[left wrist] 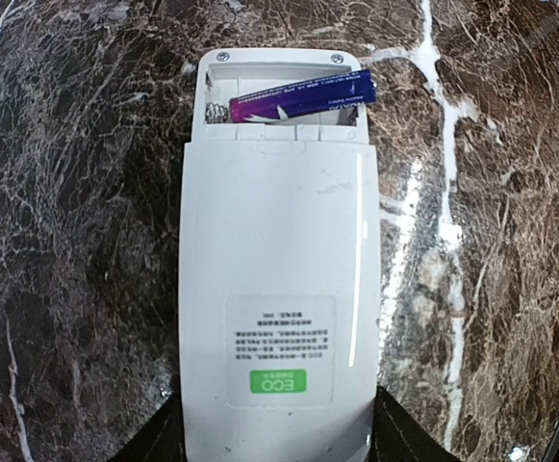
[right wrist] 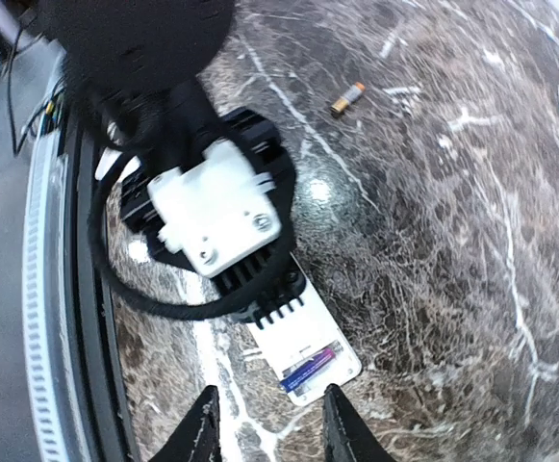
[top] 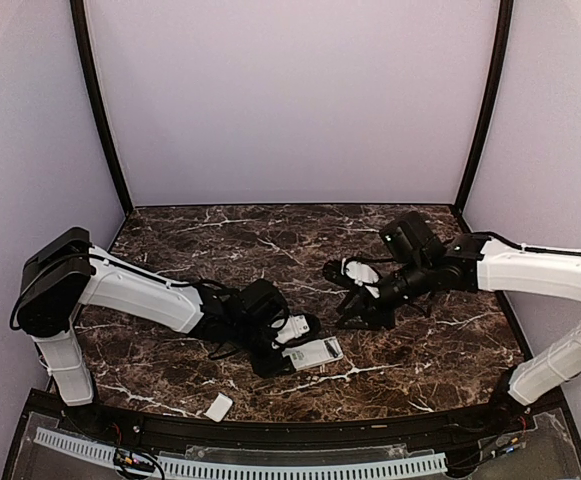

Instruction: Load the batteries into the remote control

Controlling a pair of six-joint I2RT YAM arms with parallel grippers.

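Note:
My left gripper is shut on the lower end of the white remote control (left wrist: 279,221), which lies back-up on the marble table. Across the open battery compartment at its far end rests a purple battery (left wrist: 303,98). It lies slanted: the magenta end is down by a spring at the left, while the dark blue end rides over the right wall and pokes past the rim. My right gripper stands open and empty, well clear of the remote. On the bare marble lies an orange-and-dark battery (right wrist: 347,98), away from the remote.
A white battery cover (top: 219,406) lies near the table's front edge, left of the remote. The left arm (right wrist: 216,207) hides much of the remote in the right wrist view. The back of the table is clear.

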